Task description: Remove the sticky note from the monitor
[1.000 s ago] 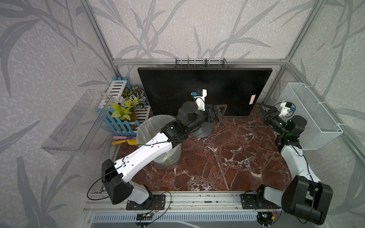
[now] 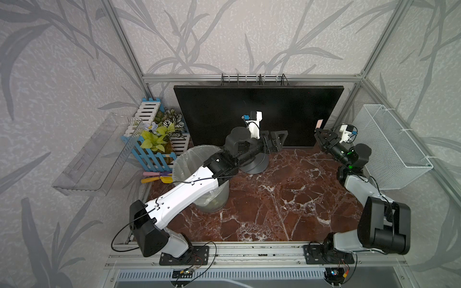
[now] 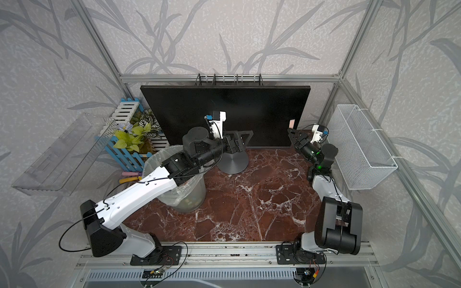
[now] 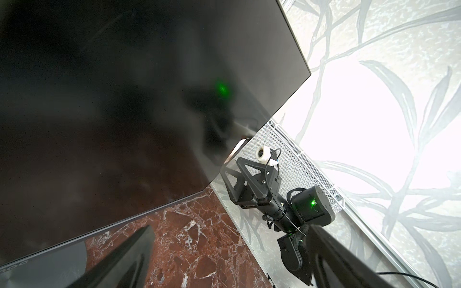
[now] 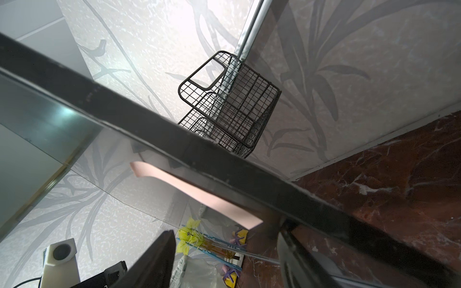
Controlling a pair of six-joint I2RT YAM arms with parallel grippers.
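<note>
A pale pink sticky note (image 2: 318, 124) clings to the lower right part of the black monitor (image 2: 297, 105), close to its side edge. In the right wrist view the note (image 5: 201, 195) appears edge-on as a curved strip, its near end short of the fingers. My right gripper (image 3: 293, 136) is open at the monitor's right edge, just below the note, with nothing between its fingers. My left gripper (image 2: 282, 139) stands open and empty in front of the screen's middle. In the left wrist view, the right gripper sits just below the note (image 4: 236, 149), which shows as a thin pale strip.
A lined bin (image 2: 211, 196) stands under the left arm. To the right is a white mesh basket (image 2: 393, 148) near the right arm. Planter (image 2: 151, 156) and clear tray (image 2: 96, 158) are on the left. The marble table (image 2: 288, 201) is clear centrally.
My right arm has moved left toward the monitor, bringing its gripper from right of the screen edge to the note's lower end. The left arm has barely shifted.
</note>
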